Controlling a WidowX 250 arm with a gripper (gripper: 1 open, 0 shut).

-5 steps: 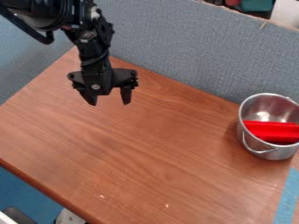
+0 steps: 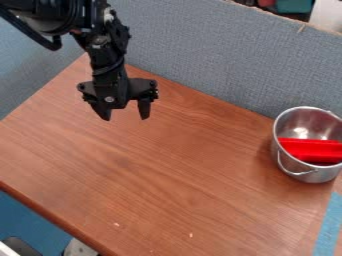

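Observation:
My gripper [image 2: 124, 109] is a black finger assembly on the arm at the upper left, standing open above the wooden table [image 2: 160, 180], with nothing seen between its fingers. At the right edge of the table stands a steel pot [image 2: 307, 124] with a red object [image 2: 313, 150] lying inside it. The pot is well apart from the gripper.
The middle and front of the table are clear. A grey padded wall [image 2: 227, 50] runs along the back. A strip of blue tape [image 2: 327, 225] lies at the lower right. Items at the top right corner are cut off.

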